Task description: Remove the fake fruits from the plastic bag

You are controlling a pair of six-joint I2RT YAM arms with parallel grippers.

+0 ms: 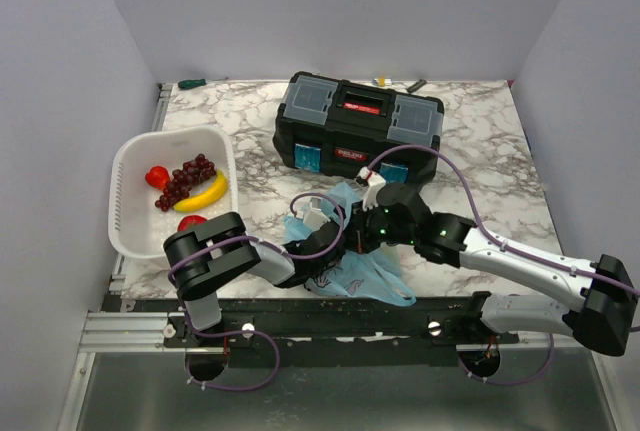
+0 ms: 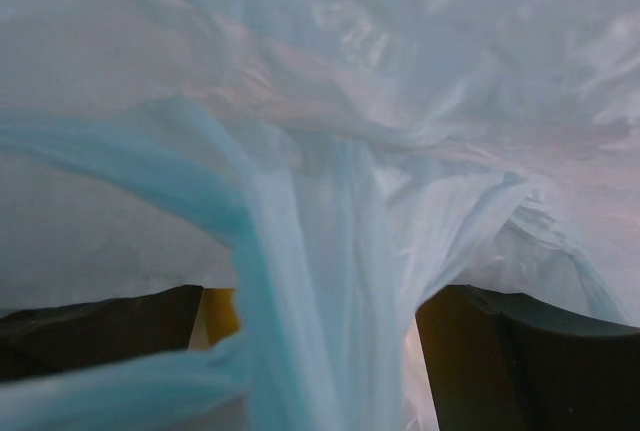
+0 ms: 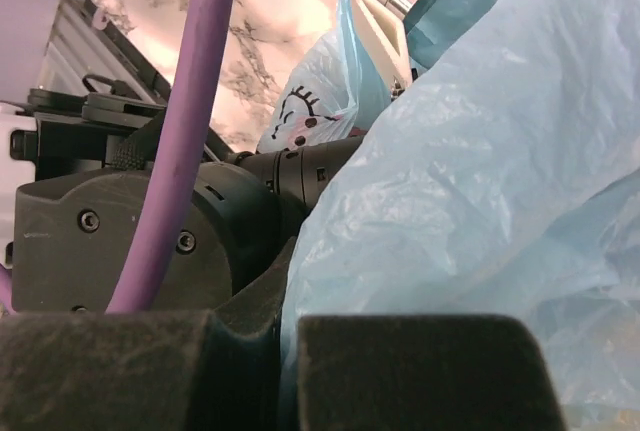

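The light blue plastic bag lies crumpled on the table under both arms. My left gripper reaches in at the bag; in the left wrist view its dark fingers are spread wide, with folds of film hanging across them. Close beside it is my right gripper. In the right wrist view its fingers are together, with the bag film running down between them. Whether any fruit is inside the bag cannot be told. A white bin at left holds grapes, a banana and red fruits.
A black toolbox stands behind the bag. A green-handled tool lies at the back left. Marble table shows clear between bin and toolbox and at the right. The two arms are very close together.
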